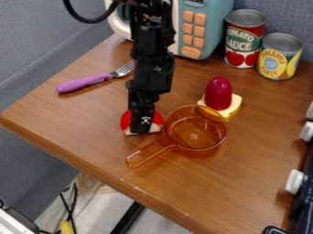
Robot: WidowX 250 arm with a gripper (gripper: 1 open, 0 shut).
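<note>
My black gripper point(142, 117) points down from the top centre, its tip over a red-and-white object point(127, 122) on the wooden table, which it largely hides. Whether the fingers are open or shut on that object cannot be made out. An orange transparent pan point(196, 137) lies just right of the gripper, its handle toward the front left. Behind the pan a red oval object point(219, 92) stands on a pale yellow piece point(232, 111). A fork with a purple handle point(83, 82) lies at the left.
A tomato can point(242, 46) and a yellow can point(277, 61) stand at the back right, beside a teal appliance point(214, 18). A dark object with white knobs point(295, 183) lines the right edge. The table's front left is clear.
</note>
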